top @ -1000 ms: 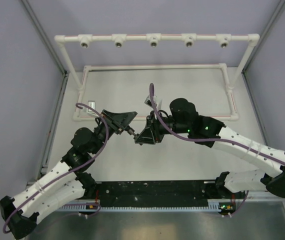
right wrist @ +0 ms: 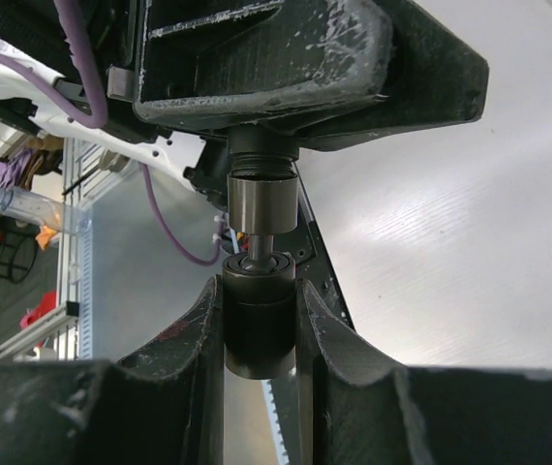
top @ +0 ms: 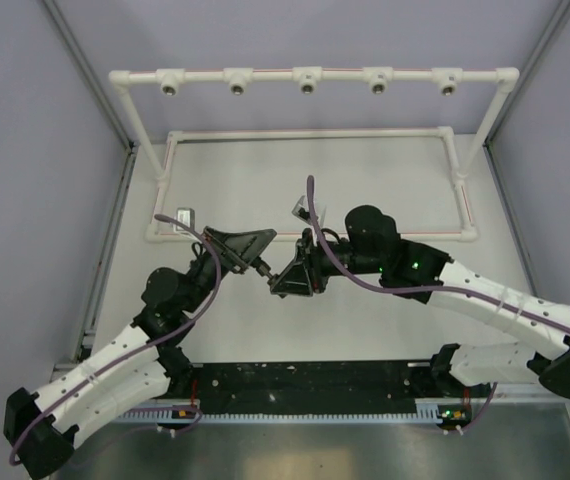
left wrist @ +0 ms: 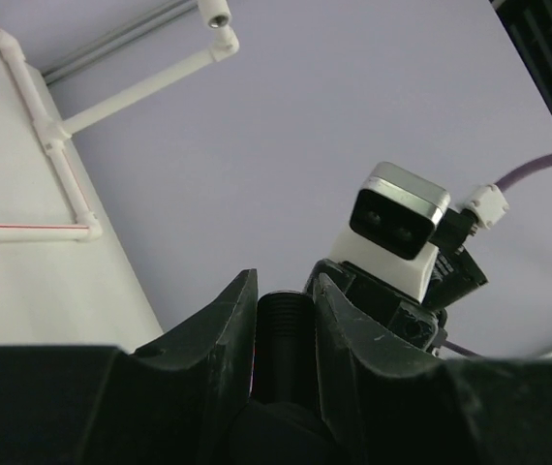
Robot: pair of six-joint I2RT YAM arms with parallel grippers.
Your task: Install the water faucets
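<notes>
A small dark faucet with a grey metal collar [right wrist: 262, 205] spans the gap between my two grippers. In the top view it shows as a short dark piece [top: 263, 267]. My left gripper is shut on one end; its dark fingers [right wrist: 344, 58] cross the top of the right wrist view. Around the rounded lower end stands my right gripper, a finger close along each side; whether it presses on the faucet I cannot tell. Above and behind both arms runs the white pipe [top: 273, 75] with several downward-facing outlets.
A lower white pipe frame [top: 305, 134] rests on the white board [top: 265, 335], whose front part is clear. Grey side panels [top: 20, 220] bound the space. Purple cables [top: 415, 290] run along both arms.
The pipe frame has not moved.
</notes>
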